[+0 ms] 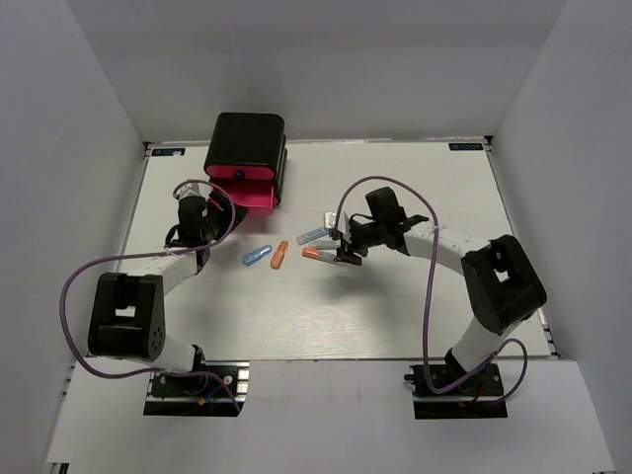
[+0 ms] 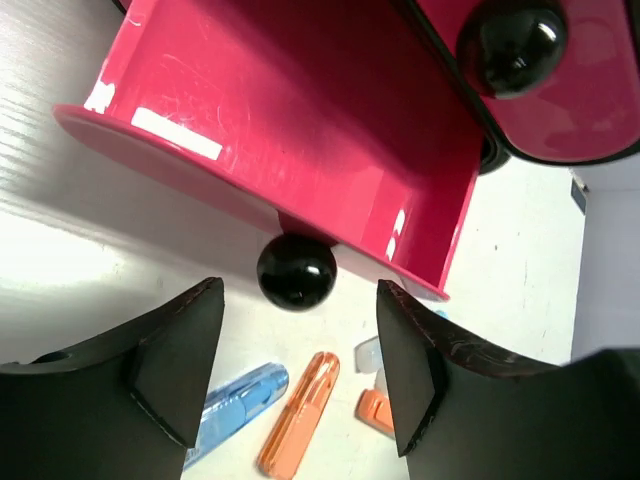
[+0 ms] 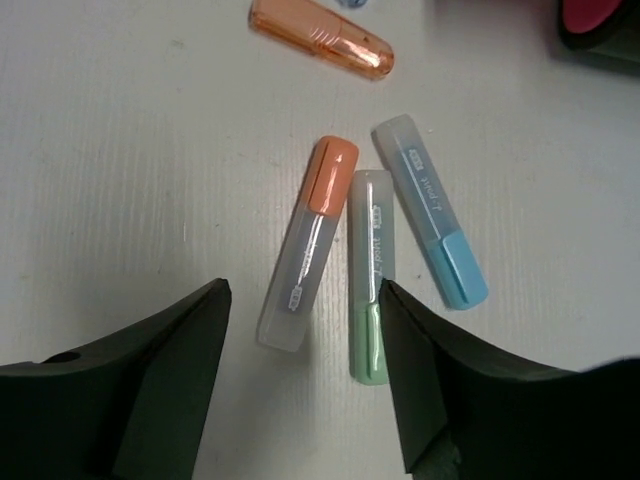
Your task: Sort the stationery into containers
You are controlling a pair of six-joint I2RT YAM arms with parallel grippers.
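Note:
The lower pink drawer (image 1: 259, 197) of the black cabinet stands pulled out, and its inside (image 2: 330, 110) looks empty. My left gripper is open in front of it, with the round black knob (image 2: 297, 271) between the fingers and a gap on each side. Below lie a blue marker (image 1: 257, 255) and an orange marker (image 1: 279, 254). My right gripper is open over three clear pens: orange-capped (image 3: 308, 245), green-capped (image 3: 371, 270) and blue-capped (image 3: 432, 213). Nothing is gripped there.
The black cabinet (image 1: 246, 138) stands at the back left, its upper drawer (image 2: 560, 90) shut. The table's right side and front middle are clear.

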